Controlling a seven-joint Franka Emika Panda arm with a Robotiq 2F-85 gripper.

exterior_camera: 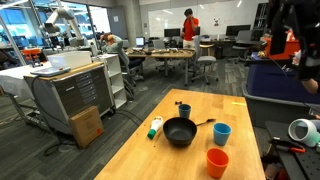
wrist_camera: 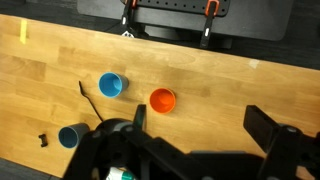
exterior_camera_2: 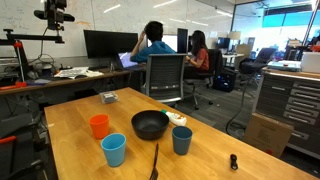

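My gripper is open, its dark fingers wide apart with nothing between them. It hangs high over the wooden table, well above everything on it. An orange cup [wrist_camera: 162, 100] stands upright below, near the left finger in the wrist view. Beside it is a light blue cup [wrist_camera: 112, 85]. A black pot [exterior_camera_2: 150, 124] sits mid-table; in the wrist view the gripper partly covers it. A dark blue mug [exterior_camera_2: 181, 140], a dark spoon-like utensil [exterior_camera_2: 155, 163] and a green-and-white bottle [exterior_camera: 155, 127] lie or stand around the pot.
A small black object [exterior_camera_2: 233, 161] lies near one table edge. In the wrist view, bare table [wrist_camera: 225, 85] spreads to the right of the orange cup. Chairs, cabinets and people are off in the background.
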